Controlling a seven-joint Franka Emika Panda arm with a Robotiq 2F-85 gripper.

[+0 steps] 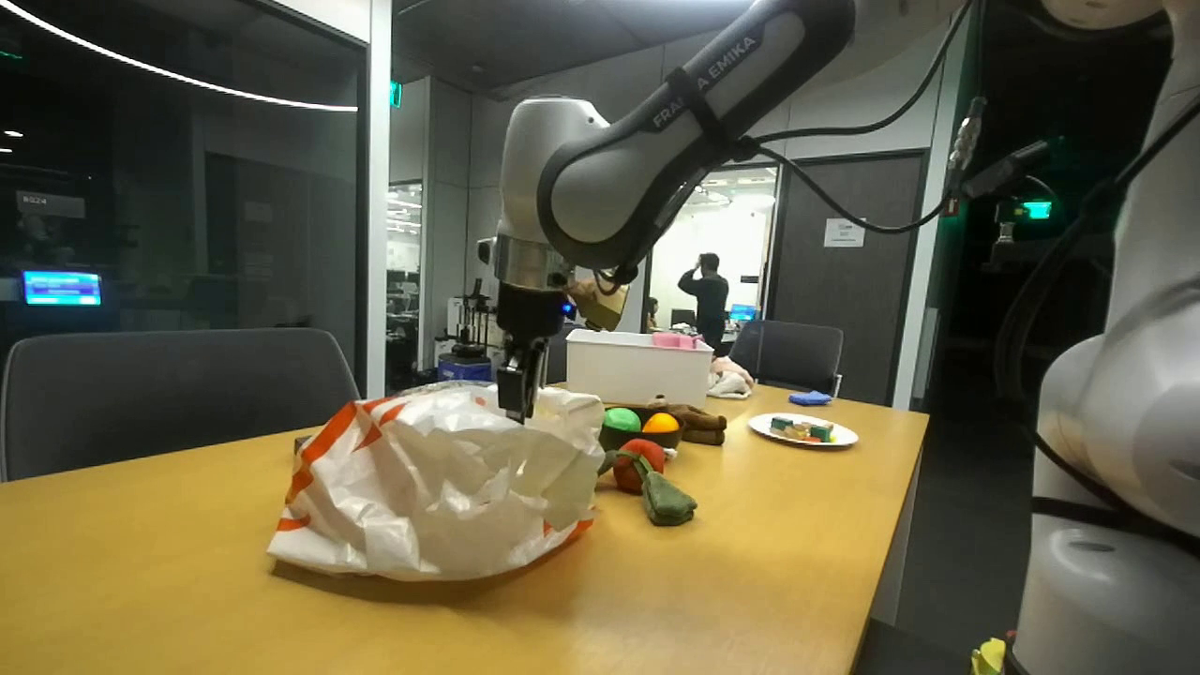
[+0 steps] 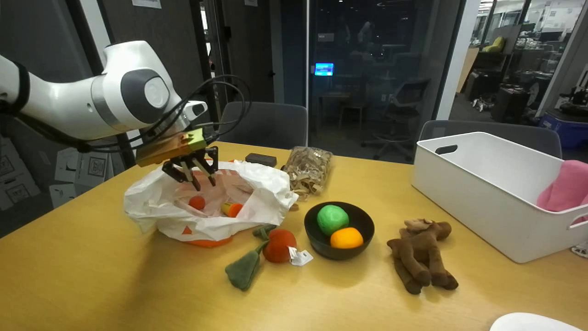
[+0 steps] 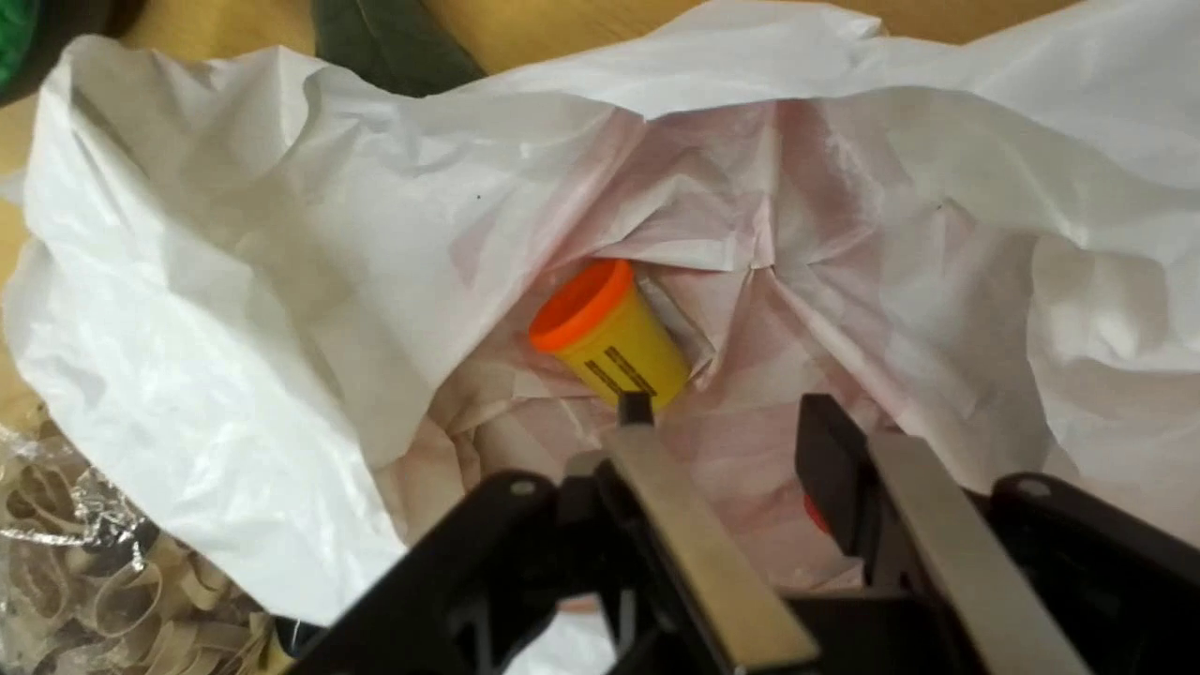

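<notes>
A crumpled white plastic bag [image 2: 144, 199] with orange markings lies on the table, its mouth open upward. Inside rests a yellow tub [image 3: 630, 358] with an orange rim, tipped on its side. Exterior view 2 also shows a round red-orange thing [image 2: 196, 202] in the bag; only a sliver of red peeks from behind a finger in the wrist view. My gripper [image 2: 204, 183] hangs over the bag's mouth, pointing down. Its fingers [image 3: 830, 467] are apart, with nothing held between them; one tip overlaps the tub's lower edge in the wrist view.
Close to the bag are a clear packet [image 2: 310, 168], a red and green plush [image 2: 279, 245] and a black bowl [image 2: 314, 234] with a green and an orange ball. A brown plush animal [image 2: 423, 253] and a white bin [image 2: 468, 187] stand farther right.
</notes>
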